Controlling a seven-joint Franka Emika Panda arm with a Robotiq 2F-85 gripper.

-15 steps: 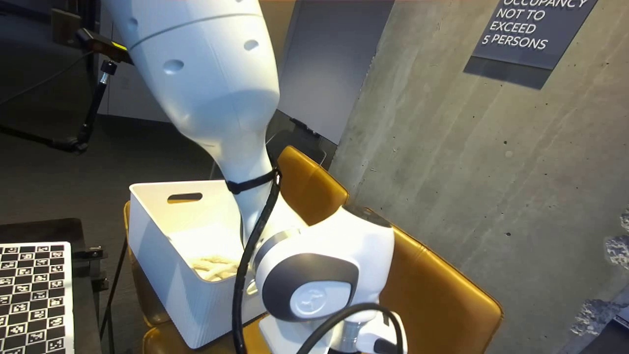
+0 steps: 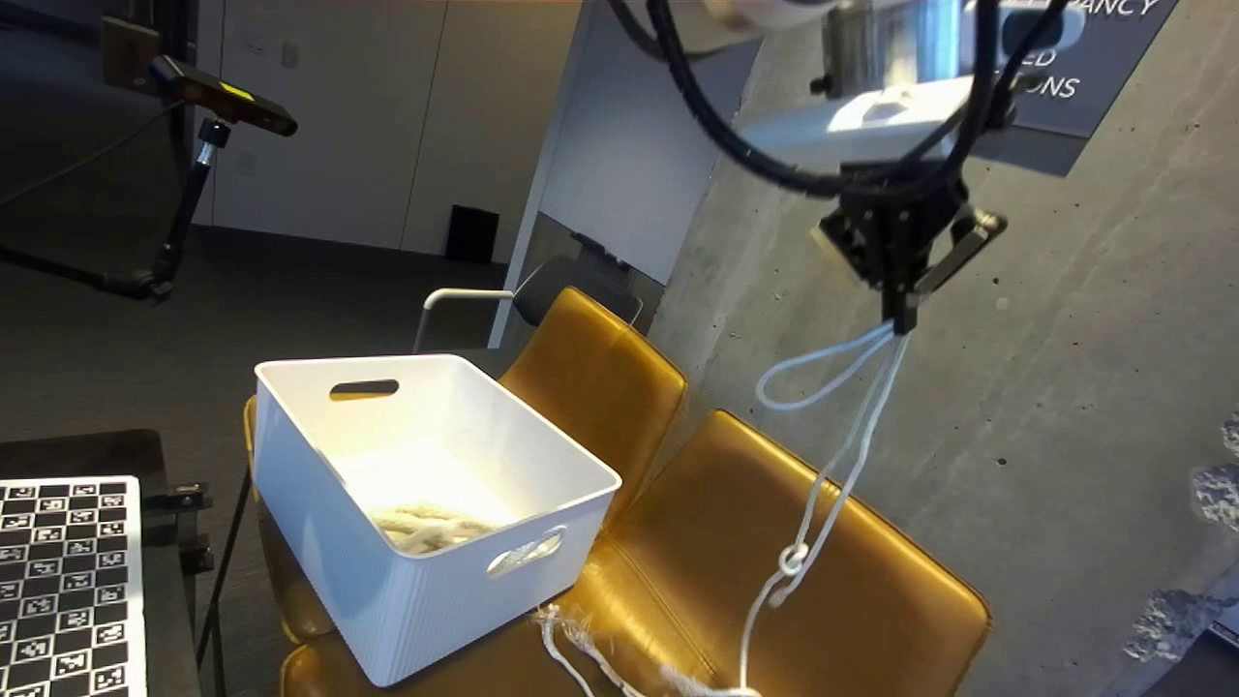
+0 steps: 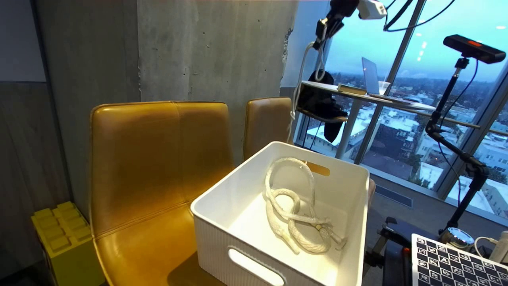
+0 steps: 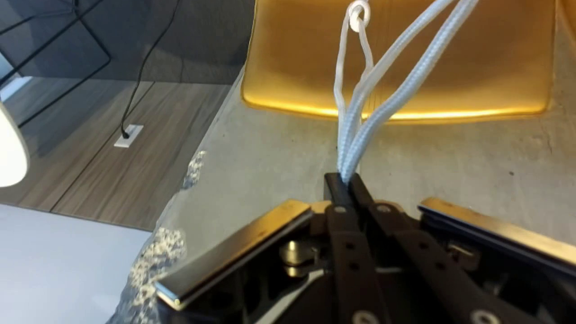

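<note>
My gripper (image 2: 899,325) is shut on a thin white rope (image 2: 865,424), high over the right-hand chair. In the wrist view the rope (image 4: 372,108) is pinched between the fingertips and a loop of it runs up and to the right. Lower down, a small knot (image 2: 793,559) shows in the hanging part. Its lower end reaches the chair seat, partly out of frame. In exterior view 2 the gripper (image 3: 318,45) is at the top, the rope (image 3: 300,78) dangling behind the bin. A thicker off-white rope (image 3: 290,214) lies coiled inside the white bin (image 3: 228,238).
Frayed rope ends (image 2: 569,633) lie on the seat beside the bin. Tan chairs (image 2: 790,546) stand against a concrete wall (image 2: 1080,348). A camera on a stand (image 3: 476,50) and a patterned board (image 2: 70,581) flank the bin. Above the bin is free room.
The arm, low in front of the bin and chair a second ago, has risen up and to the right. The rope now hangs visibly from my gripper, and the bin has not moved.
</note>
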